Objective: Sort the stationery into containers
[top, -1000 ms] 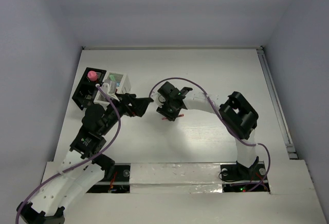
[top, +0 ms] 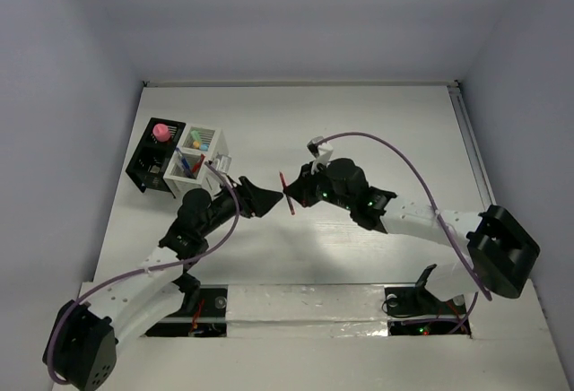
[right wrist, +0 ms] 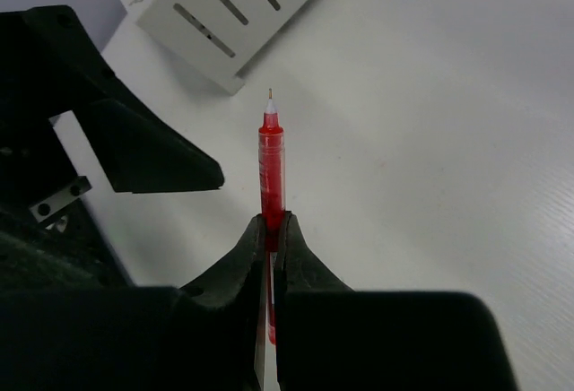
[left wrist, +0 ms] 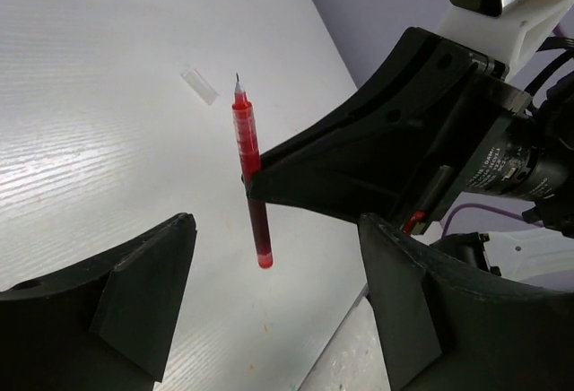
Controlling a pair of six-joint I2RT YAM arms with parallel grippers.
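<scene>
A red pen [left wrist: 247, 140] stands nearly upright in the left wrist view, its tip pointing up and away. My right gripper is shut on the pen around its middle. In the top view the pen [top: 287, 192] lies between the two arms. Facing it from the left is my left gripper [top: 269, 195], its fingers [left wrist: 134, 301] spread apart with empty space between them and the pen beyond them. The white container [top: 208, 140] and black container [top: 143, 160] stand together at the back left.
Pens and small coloured items lie in the white container, and a pink item [top: 161, 132] in the black one. A small clear strip [left wrist: 199, 85] lies on the table. The back right of the table is clear.
The right arm has lifted the pen, which has turned from lying across to pointing away. My left gripper has moved slightly right, closer to the pen.
</scene>
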